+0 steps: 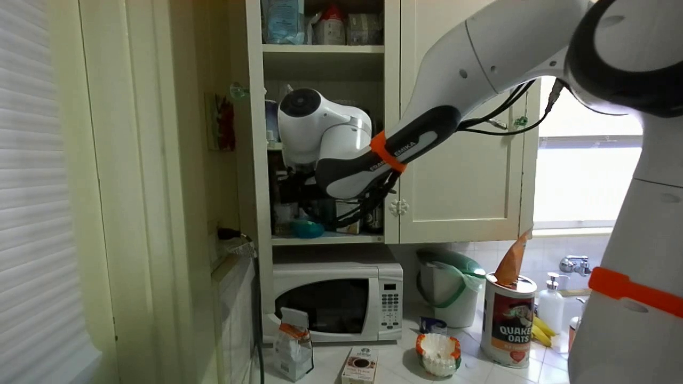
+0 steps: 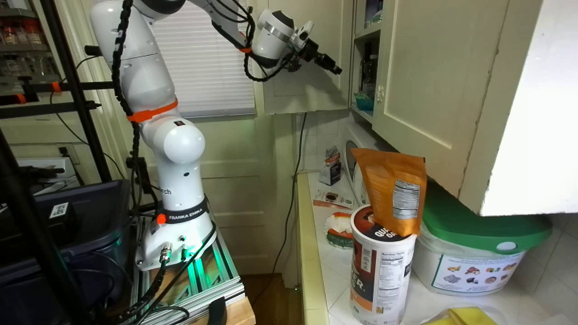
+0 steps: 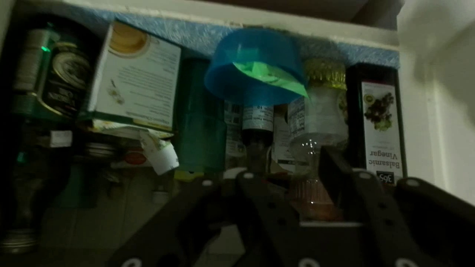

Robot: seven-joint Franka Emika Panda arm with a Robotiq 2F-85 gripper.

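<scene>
In the wrist view, dark fingers (image 3: 267,209) reach up from the bottom edge with a gap between them. My gripper looks part open, and no held object shows in the gap. Seen from the side, it (image 2: 337,71) points toward the open cupboard from in front of it. A blue bowl (image 3: 254,66) with a green scrap inside sits at the shelf's front edge; it also shows as a teal bowl (image 1: 308,229) below my hand. Behind it stand a clear jar (image 3: 318,115) and a dark bottle (image 3: 257,133). The arm hides part of the shelf.
A balsamic vinegar box (image 3: 383,129) and a white carton (image 3: 136,75) flank the bowl on the crowded shelf. Below the cupboard is a microwave (image 1: 333,297). The counter holds an oats canister (image 1: 509,320), a coffee box (image 1: 359,366) and a bag (image 1: 294,345).
</scene>
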